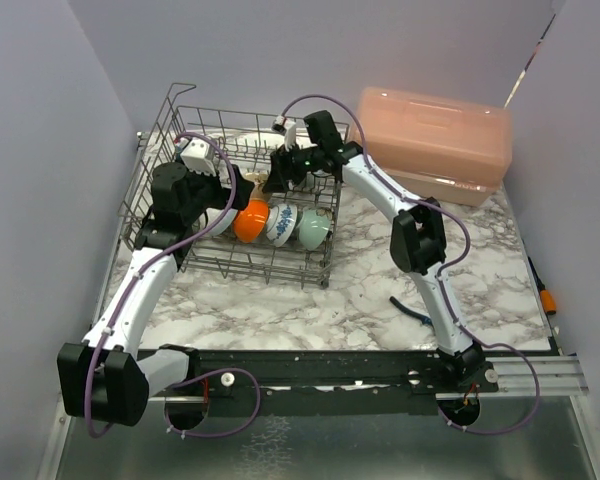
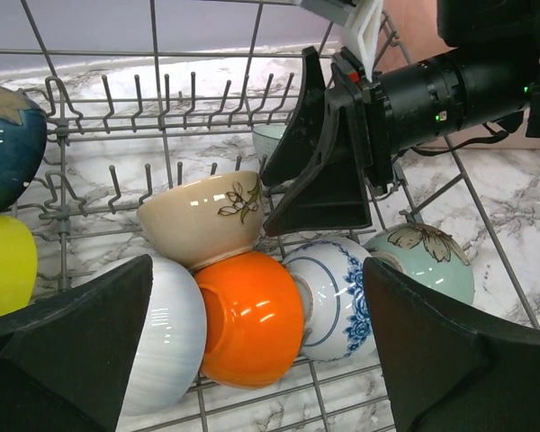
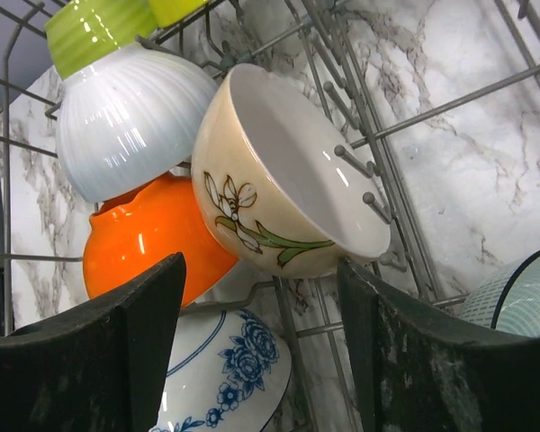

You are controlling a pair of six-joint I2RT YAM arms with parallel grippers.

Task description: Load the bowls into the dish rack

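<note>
The wire dish rack (image 1: 170, 255) holds bowls: a cream flowered bowl (image 2: 198, 220) tilted in the middle, an orange bowl (image 2: 252, 324), a white bowl (image 2: 162, 342), a blue-flowered bowl (image 2: 328, 297), a celadon bowl (image 2: 432, 270), a yellow-green bowl (image 2: 2, 265) and a teal bowl (image 2: 4, 144). A pale glassy bowl (image 3: 517, 301) sits behind the cream one. My left gripper (image 1: 225, 190) hangs open over the rack's left part, empty. My right gripper is just beside the cream bowl's near side, fingers apart, nothing clearly between them.
A pink plastic box (image 1: 430, 140) stands at the back right. Pliers (image 1: 410, 310) lie on the marble surface right of the rack, where there is free room. Walls close in on both sides.
</note>
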